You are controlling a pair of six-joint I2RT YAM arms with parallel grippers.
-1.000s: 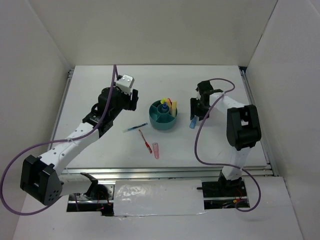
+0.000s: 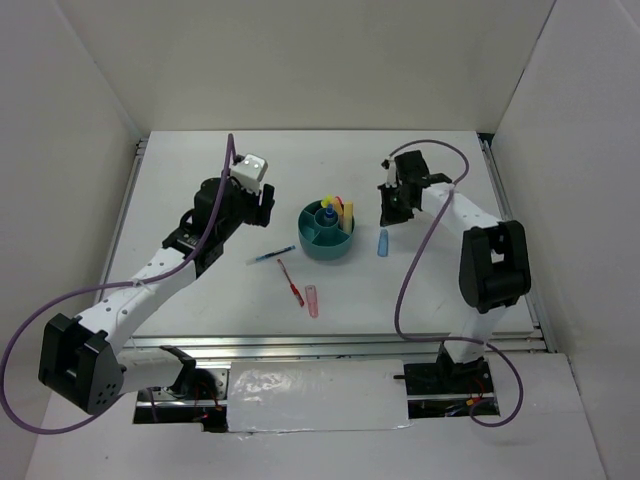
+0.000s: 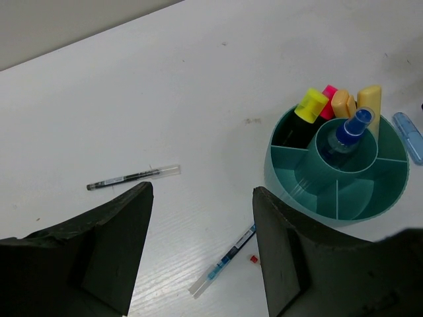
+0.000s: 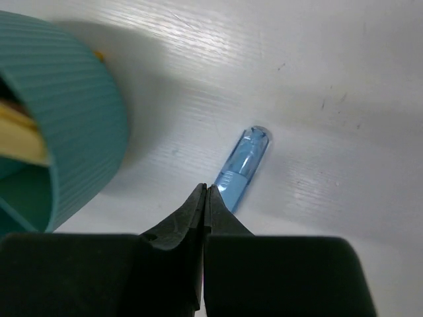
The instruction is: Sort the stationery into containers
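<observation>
A light blue, clear-capped stick [image 2: 383, 243] lies flat on the table right of the teal divided holder [image 2: 325, 250]. In the right wrist view my right gripper is shut with nothing between its fingers; the blue stick [image 4: 246, 158] lies beyond the tips, partly hidden by them. My left gripper stands open and empty over the left part of the table. Below it lie a black pen [image 3: 132, 177] and a blue pen [image 3: 221, 263]. A red pen [image 2: 291, 284] and a pink clear piece [image 2: 312, 301] lie in front of the holder.
Yellow-capped, pink, orange, cream and blue-capped items stand in the holder [image 3: 267, 170]; its front compartments look empty. Close to the right gripper's left rises the holder's wall [image 4: 89, 125]. Free table extends behind the holder and at front right.
The right gripper drew back from the blue stick, now fully shut and empty. The stick has turned slightly on the table. The left arm has barely moved.
</observation>
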